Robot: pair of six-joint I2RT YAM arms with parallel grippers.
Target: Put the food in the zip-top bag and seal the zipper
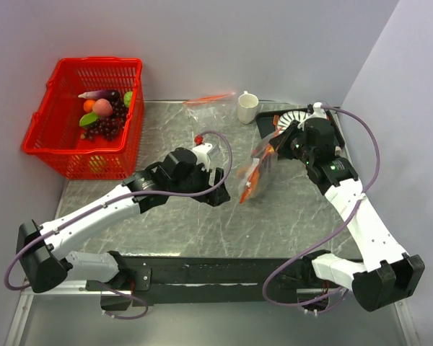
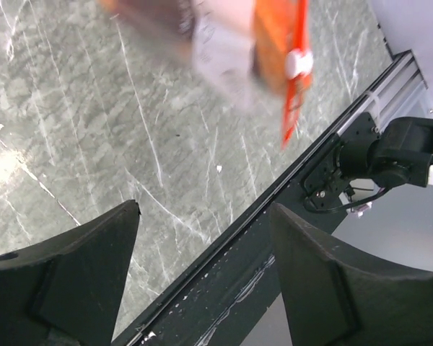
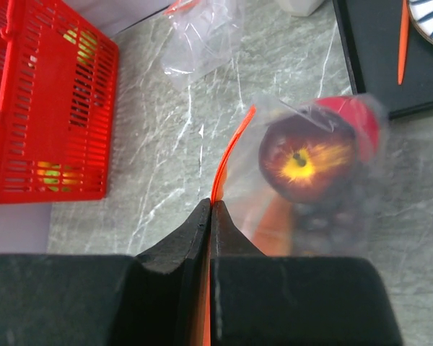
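A clear zip bag [image 1: 257,171] with an orange zipper edge hangs from my right gripper, which is shut on the bag's orange edge. Inside the bag the right wrist view shows a dark red fruit [image 3: 303,160], with a brighter red item [image 3: 355,115] partly behind it. The bag looks blurred in the left wrist view, its white slider [image 2: 299,63] sitting on the orange strip near one end. My left gripper [image 1: 220,189] stands to the left of the bag, apart from it. Its fingers [image 2: 86,267] are spread wide, with only counter and edge showing between them.
A red basket [image 1: 79,160] with several fruits and vegetables stands at the back left. At the back lie another clear bag [image 1: 209,108] and a white mug [image 1: 247,108]. A black tray [image 1: 265,127] is behind the right arm. The counter's front middle is clear.
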